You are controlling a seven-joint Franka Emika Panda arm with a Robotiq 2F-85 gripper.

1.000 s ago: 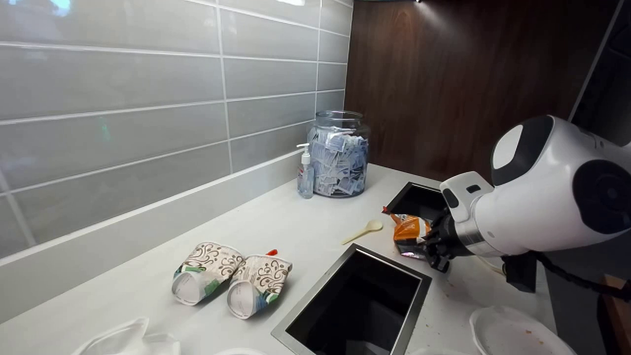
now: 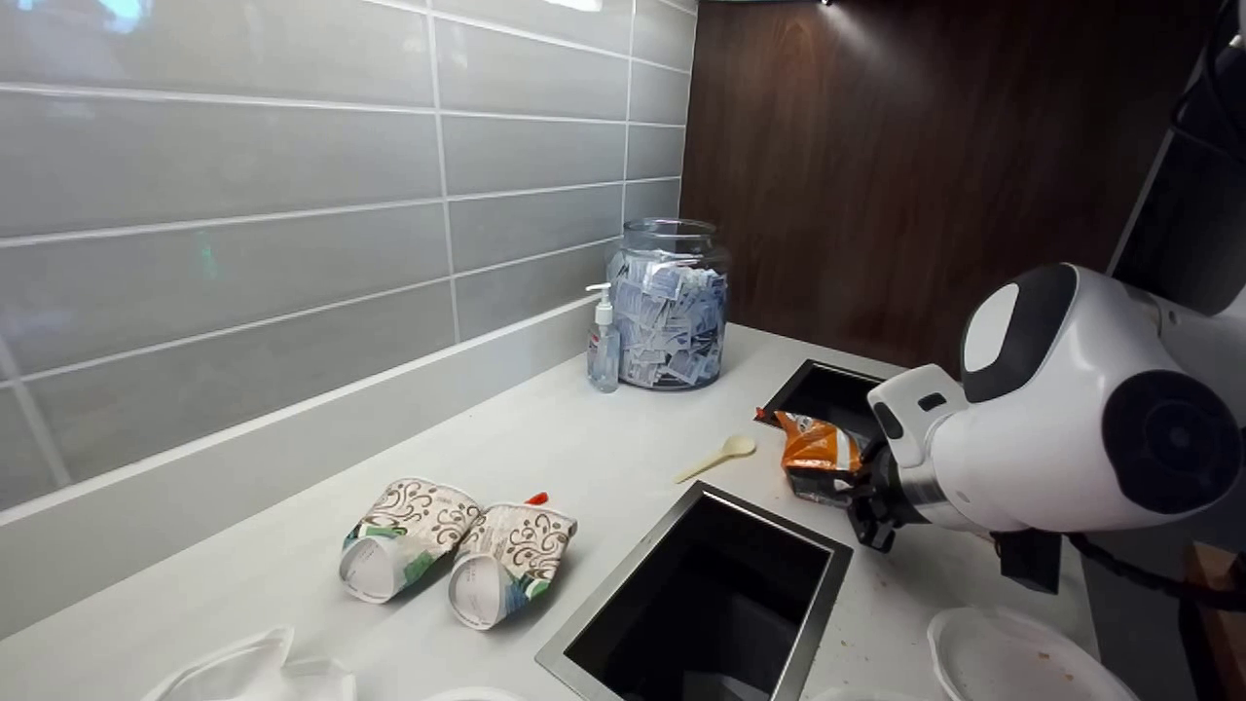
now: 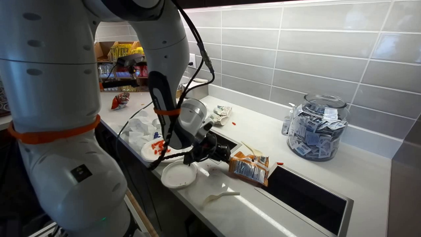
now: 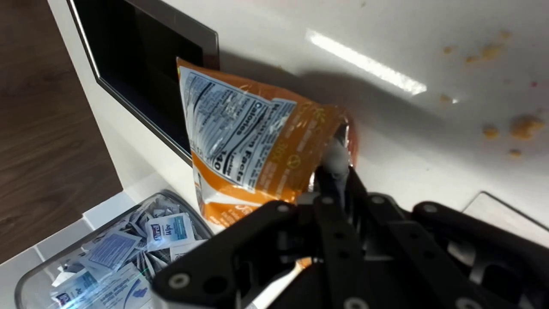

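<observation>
An orange snack bag [image 4: 242,141] with a nutrition label fills the middle of the wrist view. My gripper is shut on the bag's edge, and its black fingers cover that end. In the second exterior view the bag [image 3: 250,168] extends from the gripper [image 3: 227,154] toward the far bin opening [image 3: 304,197], its end at the near corner of the frame. From the first exterior view, the bag [image 2: 818,454] appears just in front of that dark opening [image 2: 824,391]. How far it is lifted off the counter is hard to tell.
A nearer bin opening [image 2: 713,596] sits beside two crumpled paper cups [image 2: 514,561]. A glass jar of wipes [image 2: 669,310] and a pump bottle [image 2: 603,345] stand by the wall. Spoons [image 2: 718,456], plates [image 3: 179,175] and crumbs lie around.
The wrist has shifted slightly and tilted in the first exterior view. The bag has moved a little with the gripper, sitting slightly higher in the picture than before.
</observation>
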